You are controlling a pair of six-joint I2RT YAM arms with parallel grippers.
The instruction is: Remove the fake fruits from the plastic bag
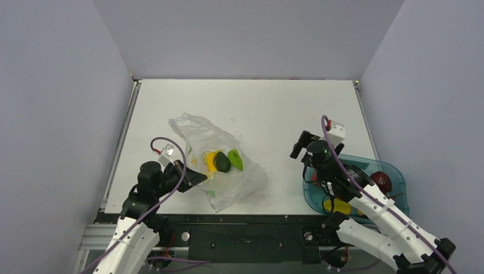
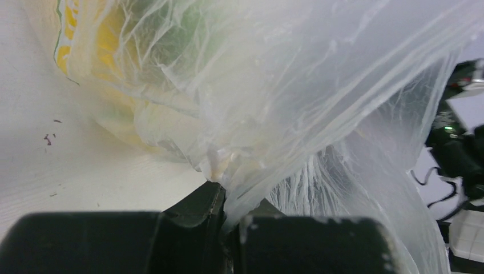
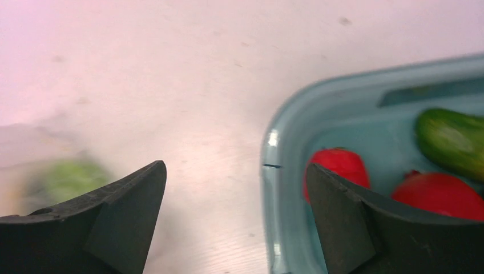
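The thin white plastic bag [image 1: 251,178] lies spread on the table, left of centre. Inside it rest a yellow fruit [image 1: 212,160], a dark green fruit [image 1: 222,162] and a bright green one [image 1: 235,160]. At the bag's near left edge my left gripper [image 1: 205,177] is shut. In the left wrist view, the bag's film [image 2: 240,165] is pinched between its fingers. My right gripper is open above the blue bin's left edge, with nothing between its fingers; the bag shows blurred to its left.
The blue bin [image 1: 402,197] stands at the front right, holding several fruits, among them a red one [image 3: 341,166], another red one [image 3: 442,194] and a green one [image 3: 451,140]. Table space [image 1: 274,114] behind and between bag and bin is clear.
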